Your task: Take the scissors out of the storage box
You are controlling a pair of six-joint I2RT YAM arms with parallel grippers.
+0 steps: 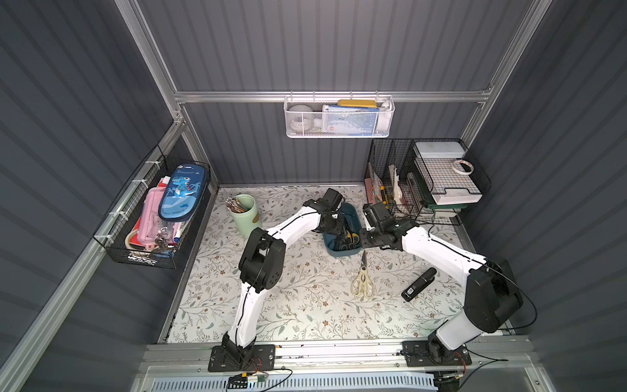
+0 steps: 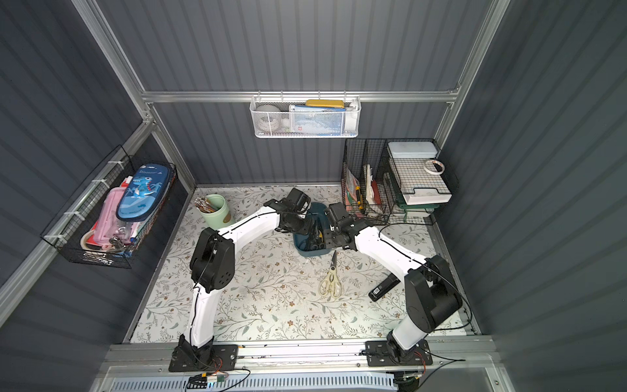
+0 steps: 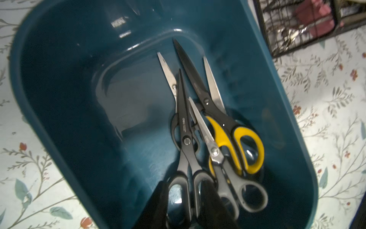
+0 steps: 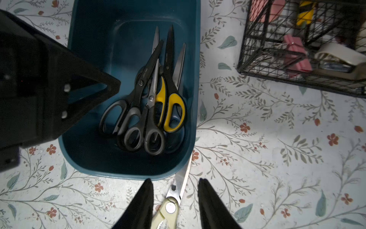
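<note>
The teal storage box [image 3: 68,114] holds several scissors: black ones [image 3: 186,141], yellow-handled ones [image 3: 247,148], grey-handled ones [image 3: 251,196]. My left gripper hangs over the box's near end, its fingers apart above the black scissors' handles, holding nothing that shows. My right gripper stands open just right of the box, above cream-handled scissors [image 1: 363,282] that lie on the table, blade toward the box.
A black stapler [image 1: 418,285] lies front right. A green pen cup [image 1: 251,222] stands back left. Black wire organisers [image 4: 266,64] stand behind right of the box. The front middle of the table is mostly clear.
</note>
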